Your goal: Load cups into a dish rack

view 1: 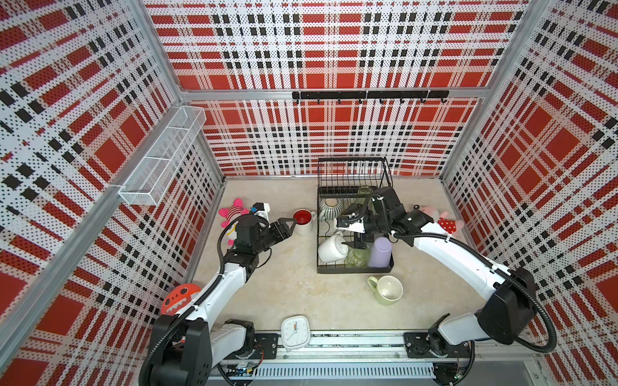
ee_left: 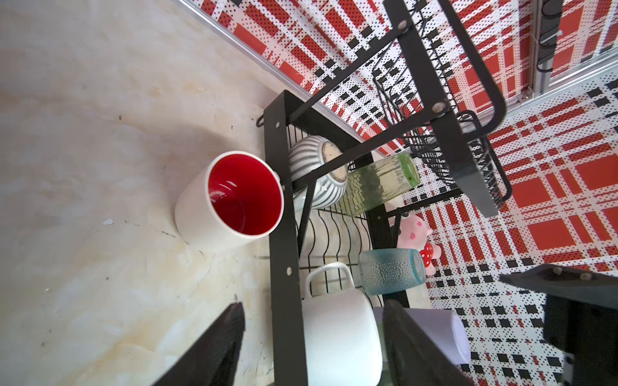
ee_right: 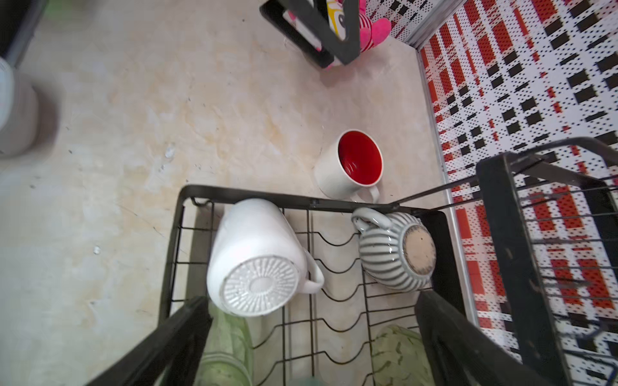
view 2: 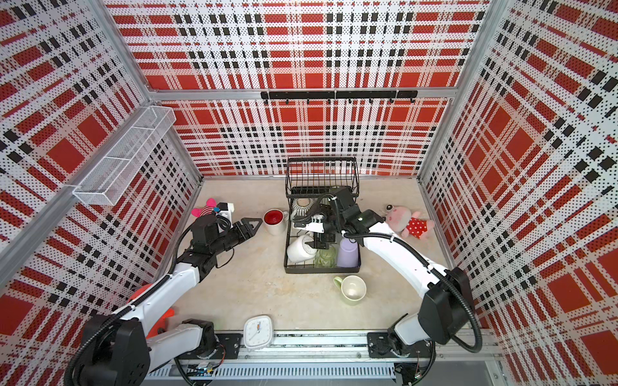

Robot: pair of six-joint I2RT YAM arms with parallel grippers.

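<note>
The white cup with a red inside stands on the table against the left side of the black dish rack. Close to its left, my left gripper is open and empty. My right gripper is open over the rack, nothing between its fingers. Inside the rack sit a white mug, a striped cup, a purple cup, a bluish glass, and green glasses at the front and back. A pale green mug stands upright before the rack.
A white timer lies at the front edge. Plush toys sit at the left and right. A white wire basket hangs on the left wall. The table's front left middle is clear.
</note>
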